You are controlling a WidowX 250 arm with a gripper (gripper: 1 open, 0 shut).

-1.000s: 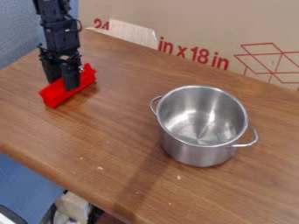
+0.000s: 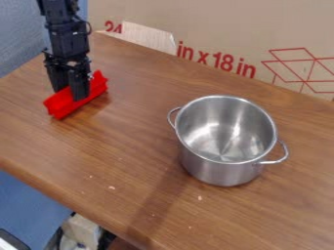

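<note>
My black gripper [image 2: 74,80] reaches down from the upper left and is shut on a red block [image 2: 59,104], an elongated bar lying at a slant near the left of the wooden table [image 2: 156,215]. The fingers cover part of the block's middle, so their exact grip is partly hidden. To the right stands an empty steel pot [image 2: 225,146] with two side handles, well apart from the block.
A cardboard sheet [image 2: 235,44] with red print stands along the back, with a white piece [image 2: 144,34] at the back left. The table's front left edge borders a blue surface [image 2: 26,205]. The middle of the table is clear.
</note>
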